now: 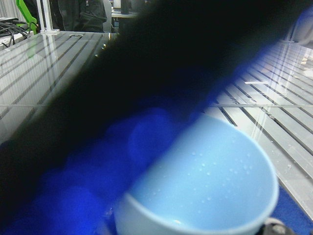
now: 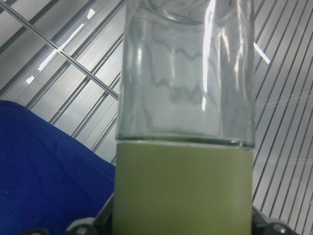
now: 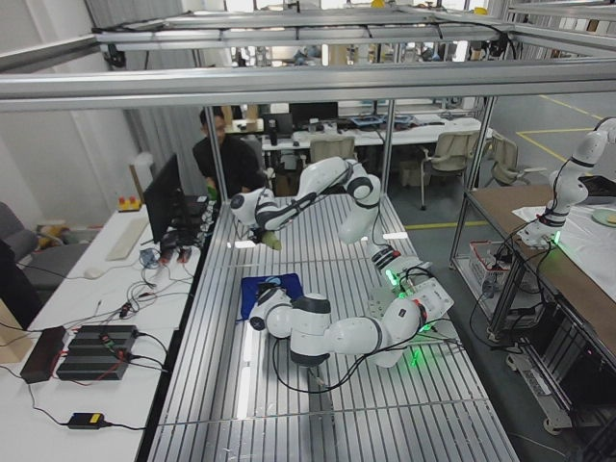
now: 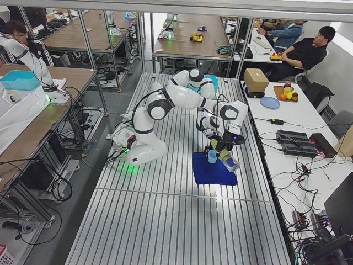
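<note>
A clear bottle [image 2: 183, 191] with a pale green band fills the right wrist view, held by my right gripper, whose fingertips show at both sides of it; in the camera right view the bottle [image 4: 230, 162] hangs tilted over a blue cloth [image 4: 215, 174]. A light blue cup [image 4: 212, 157] is at the cloth and fills the lower middle of the left wrist view [image 1: 205, 176], with drops inside. My left gripper is near the cup; a dark blurred shape hides much of that view, so its fingers are unclear.
The slatted metal table [image 4: 165, 221] is mostly clear. Both arms reach across its middle. A side desk [image 3: 106, 269] with a monitor, power units and cables runs along one edge; a teal bin stands behind the arms in the camera right view.
</note>
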